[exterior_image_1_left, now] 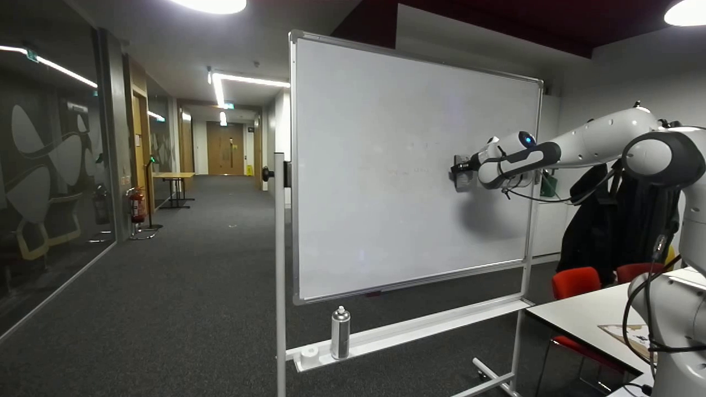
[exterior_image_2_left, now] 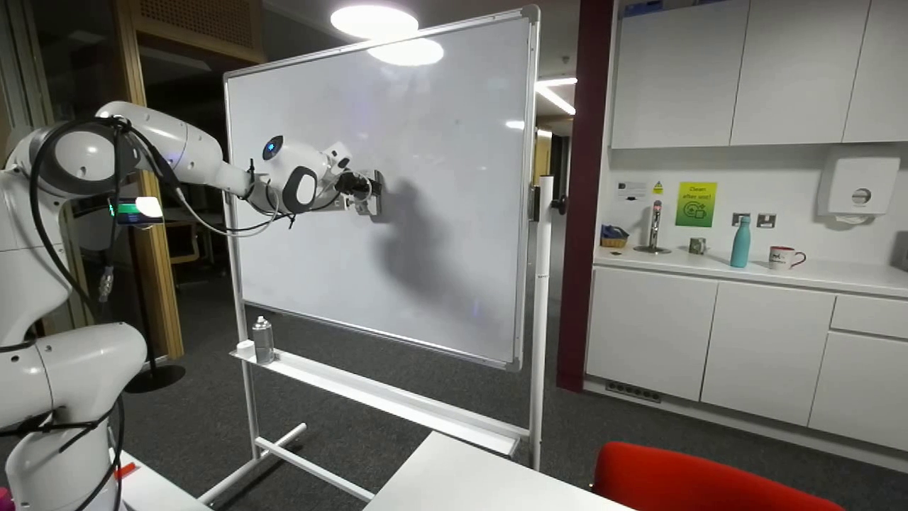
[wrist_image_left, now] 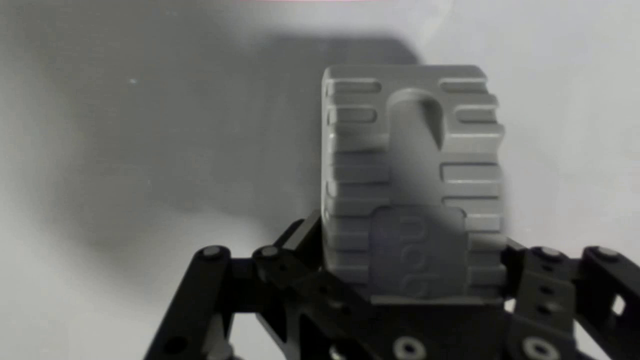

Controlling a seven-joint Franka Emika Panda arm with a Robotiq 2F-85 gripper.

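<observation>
A grey ribbed eraser block (wrist_image_left: 414,180) fills the middle of the wrist view, with black fingers pressed against its left and right sides near its lower end. My gripper is shut on it. In exterior view 1 the gripper (exterior_image_1_left: 465,169) holds the eraser (exterior_image_1_left: 461,180) at the right half of the whiteboard (exterior_image_1_left: 377,225). From exterior view 2 the eraser (exterior_image_2_left: 377,194) appears against or very close to the board surface; exact contact cannot be told. Faint marks (exterior_image_1_left: 413,146) show on the board left of the gripper.
On the ledge (exterior_image_1_left: 423,330) below the board, a silver spray can (exterior_image_1_left: 340,334) stands upright beside a small white object (exterior_image_1_left: 309,357). White tables (exterior_image_1_left: 595,314) and red chairs (exterior_image_1_left: 576,283) stand near the arm. Most of the board's left half is unobstructed.
</observation>
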